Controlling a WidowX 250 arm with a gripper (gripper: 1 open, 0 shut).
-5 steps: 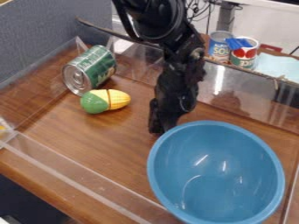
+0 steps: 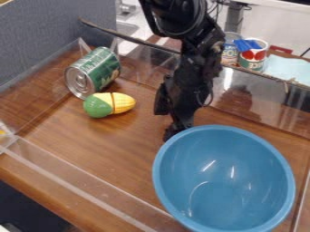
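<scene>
My black gripper (image 2: 179, 116) hangs over the middle of the wooden table, pointing down just behind the blue bowl (image 2: 222, 181); it stands open, with nothing clearly between its dark fingers. To its left lies a toy corn (image 2: 111, 104) with yellow kernels and a green end. A green can (image 2: 92, 72) lies on its side behind the corn, near the grey wall.
Clear side panels border the wooden surface (image 2: 91, 154). Cans (image 2: 252, 56) stand outside at the back right beside a light blue mat (image 2: 285, 70). The left front of the table is free.
The arm has shifted slightly upward and to the right, its upper part more than the fingertips. The bowl, corn and green can have not moved.
</scene>
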